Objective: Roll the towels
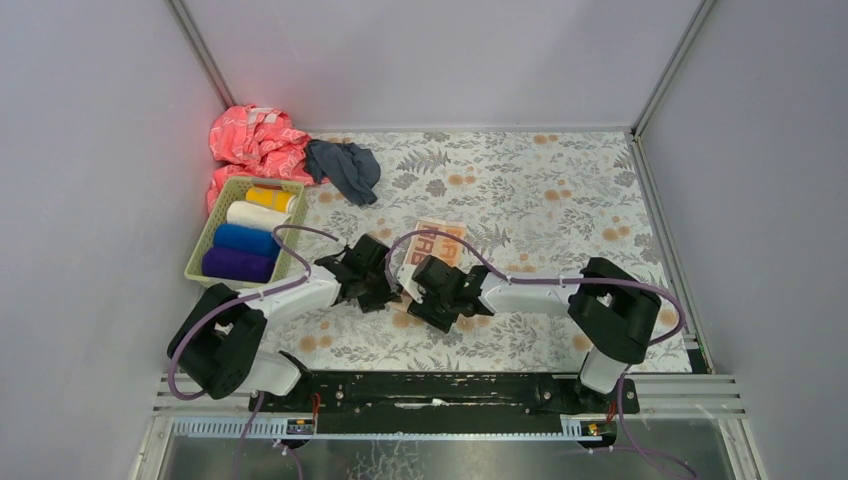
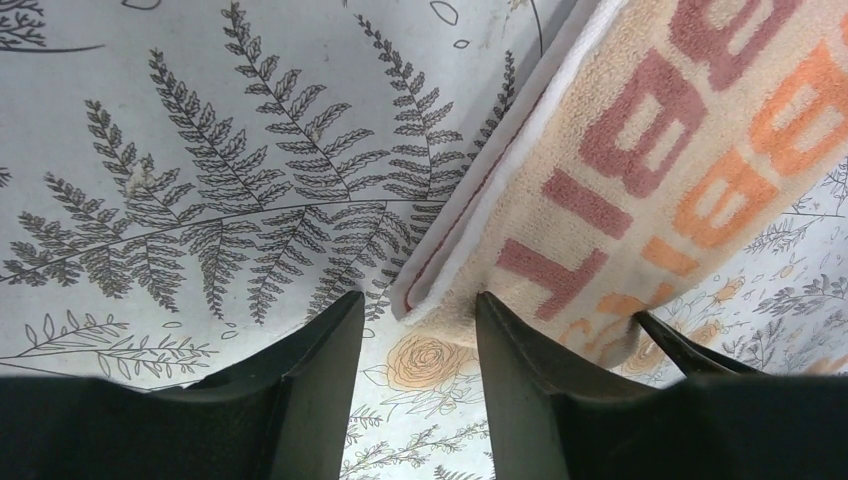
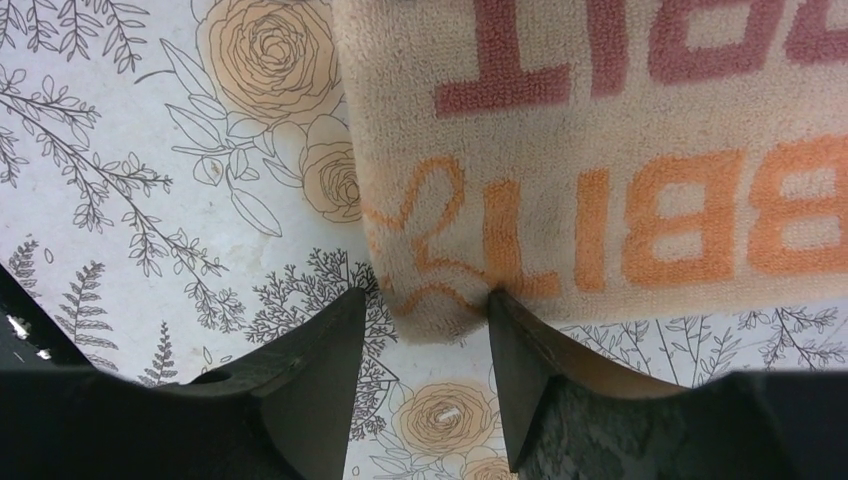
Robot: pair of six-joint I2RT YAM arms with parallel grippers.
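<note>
A beige towel with red and orange lettering (image 1: 436, 243) lies folded flat on the patterned table, partly hidden under the arms in the top view. In the left wrist view my left gripper has its fingers apart over the towel's near left corner, one finger (image 2: 510, 350) touching or just above the cloth. My right gripper stands open at the other near corner, with a bit of towel between its fingertips in the right wrist view. Neither gripper is closed on the cloth.
At the left stands a green basket (image 1: 196, 262) holding several rolled towels. Behind it lie a crumpled coral cloth (image 1: 258, 145) and a dark grey cloth (image 1: 345, 170). The table's right side (image 1: 560, 220) is free.
</note>
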